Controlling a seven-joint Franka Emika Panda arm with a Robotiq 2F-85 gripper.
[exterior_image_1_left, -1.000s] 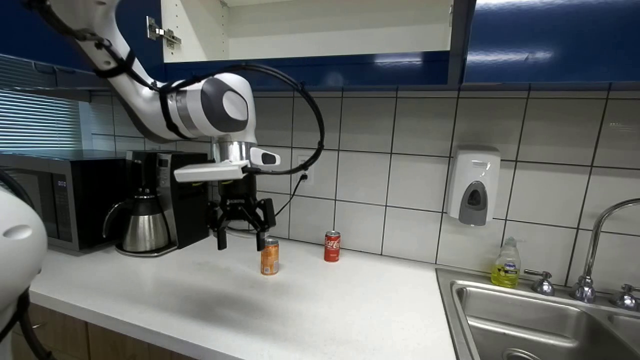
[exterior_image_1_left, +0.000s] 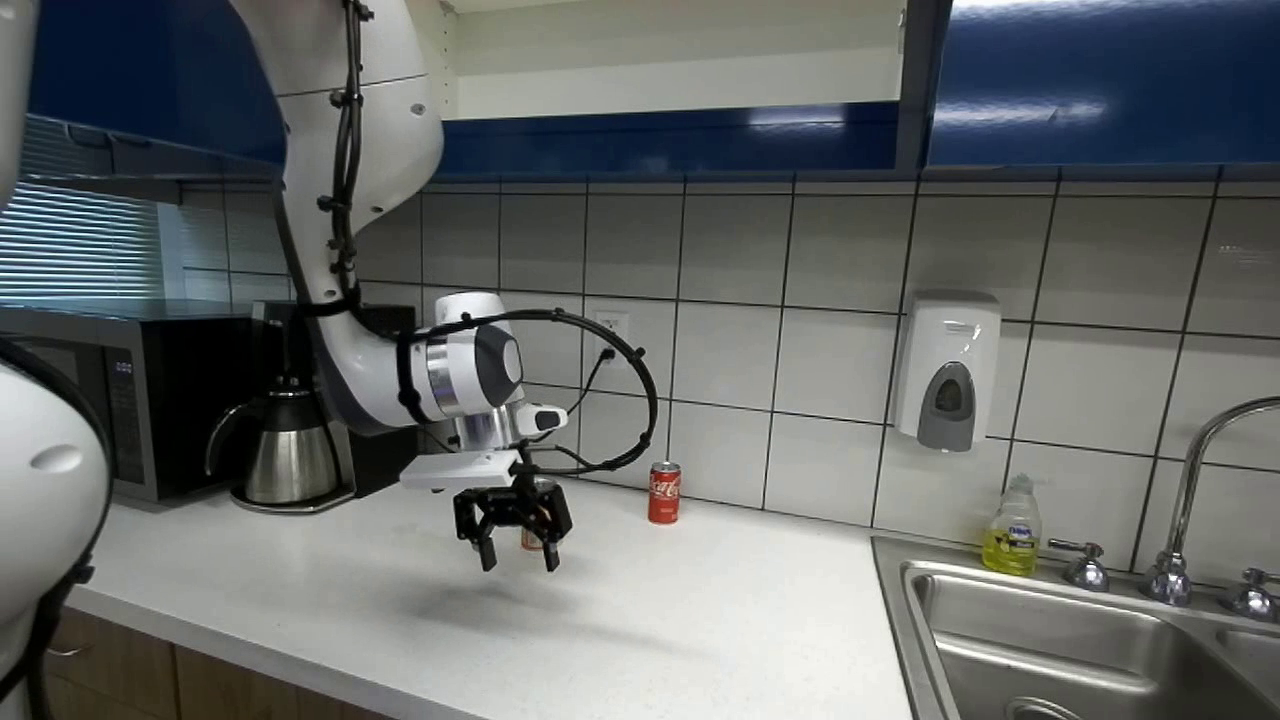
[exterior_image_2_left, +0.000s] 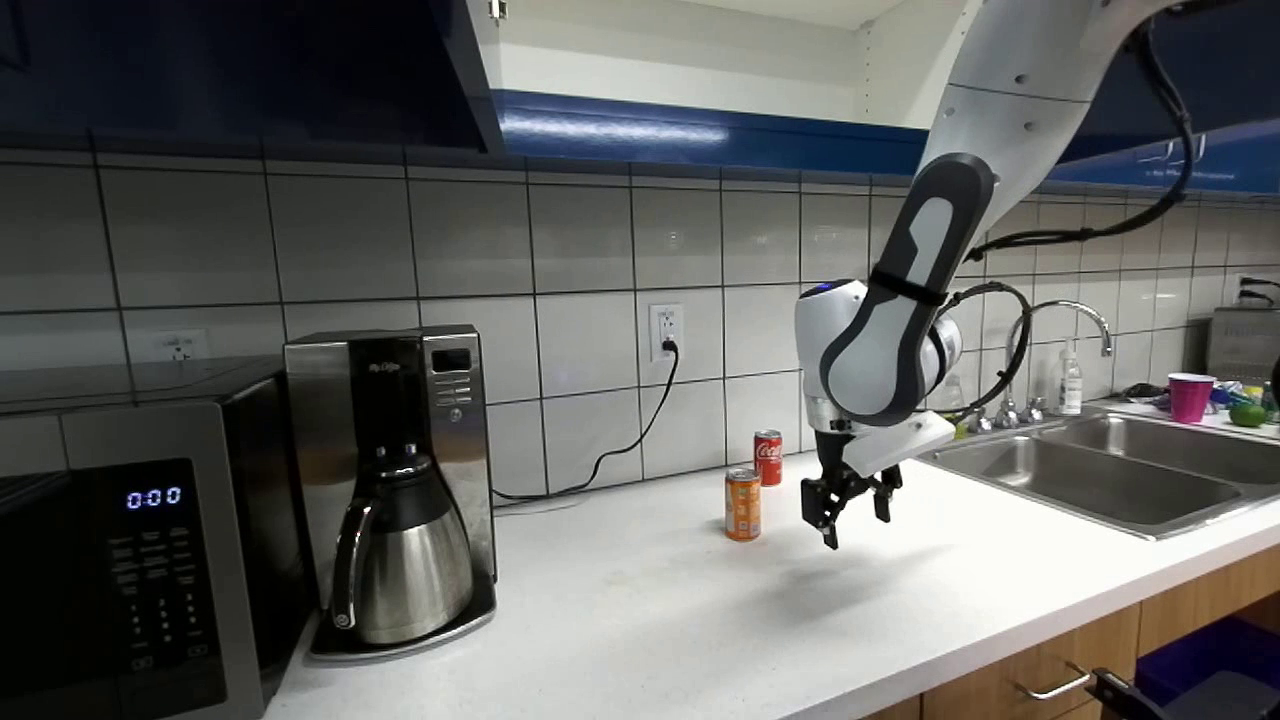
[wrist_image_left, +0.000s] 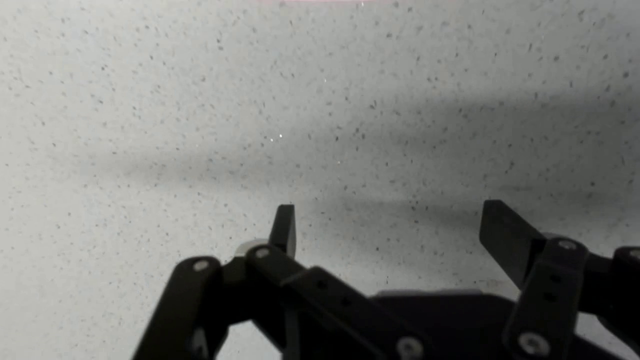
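Note:
My gripper (exterior_image_1_left: 519, 562) hangs open over the white counter (exterior_image_1_left: 720, 612), with nothing between its fingers. An orange can (exterior_image_2_left: 743, 505) stands upright on the counter; in exterior view 1 the gripper hides most of it. Further back, near the tiled wall, a red Coca-Cola can (exterior_image_1_left: 663, 493) is upright. In exterior view 2 the gripper (exterior_image_2_left: 854, 526) appears to the right of both cans, its tips above the counter. Bare speckled counter fills the wrist view between and beyond the fingers; neither can shows clearly there.
A coffee maker (exterior_image_2_left: 451, 360) with a steel carafe and a microwave (exterior_image_2_left: 132, 540) stand at the left. The sink (exterior_image_1_left: 1068, 624) with its faucet and a yellow soap bottle (exterior_image_1_left: 1014, 528) is on the right. Counter in front of the cans is clear.
The arm has come down and a little to the right in exterior view 1, so the gripper now covers most of the orange can. Both cans stay where they were.

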